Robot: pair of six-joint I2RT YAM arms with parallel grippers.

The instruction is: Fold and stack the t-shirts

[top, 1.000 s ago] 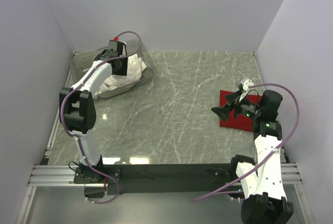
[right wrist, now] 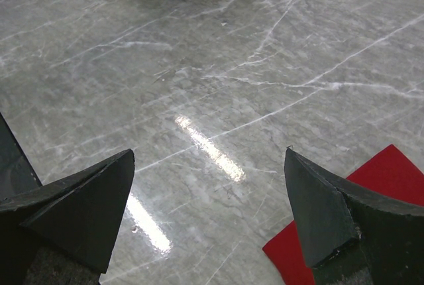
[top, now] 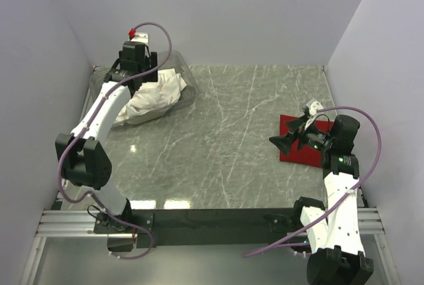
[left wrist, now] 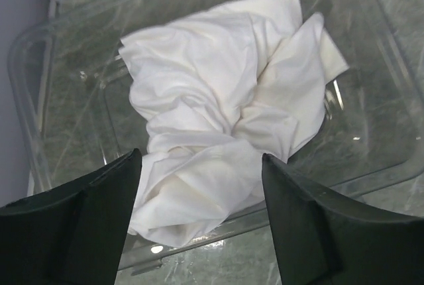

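A crumpled white t-shirt (left wrist: 199, 79) lies bunched inside the clear plastic bin (top: 192, 93) at the back left. Over it hangs my left gripper, open, with nothing between its fingers; the cloth lies below them. At the right side of the table, a red folded t-shirt (top: 301, 154) lies flat, partly covered from above by my right arm. My right gripper stands open and empty over its left edge, and one corner of the red cloth (right wrist: 391, 172) shows beside the right finger.
The grey marble tabletop (top: 218, 139) is clear between the bin and the red shirt. Walls (top: 212, 20) close in the back and both sides. The bin's raised rim (left wrist: 26, 86) surrounds the white cloth.
My left arm has shifted back toward the left and its gripper appears higher over the bin. The right arm and the red shirt have stayed put.
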